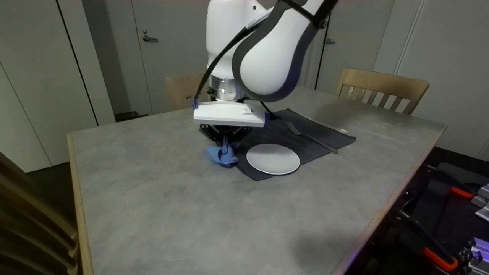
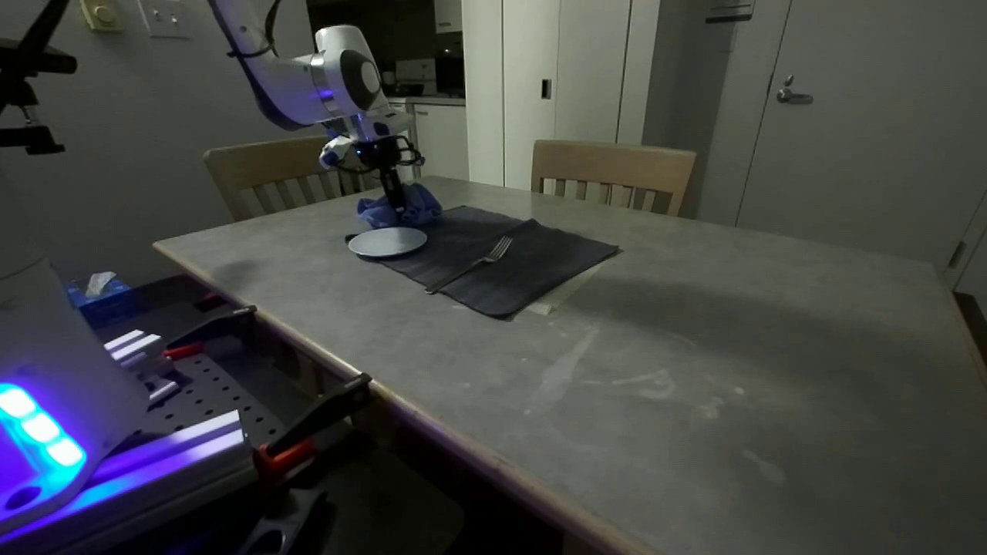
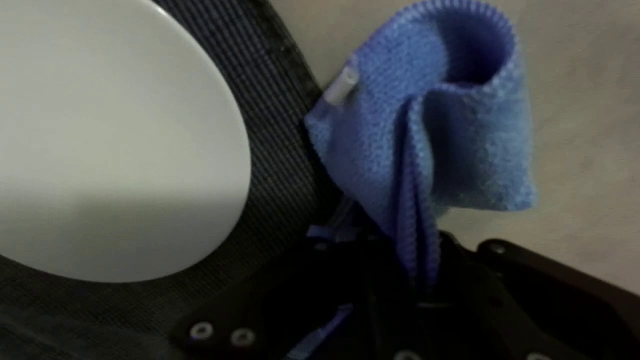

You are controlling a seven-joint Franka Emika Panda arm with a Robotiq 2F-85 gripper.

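My gripper (image 1: 225, 143) is shut on a blue cloth (image 1: 222, 156), pinching it from above near the table's left-centre. In the wrist view, a narrow pleat of the cloth (image 3: 384, 126) runs between the dark fingers, and the rest bulges out ahead of them in loose folds. A white plate (image 1: 273, 159) lies just right of the cloth on a dark grey mat (image 1: 311, 146). The cloth sits at the mat's edge, mostly over bare table. A fork (image 2: 469, 265) rests on the mat on the plate's other side.
Wide bare table (image 1: 183, 220) spreads in front and to the left. Wooden chairs (image 1: 384, 89) stand around it. Clamps with red parts (image 1: 440, 259) lie off the right edge in exterior view 1.
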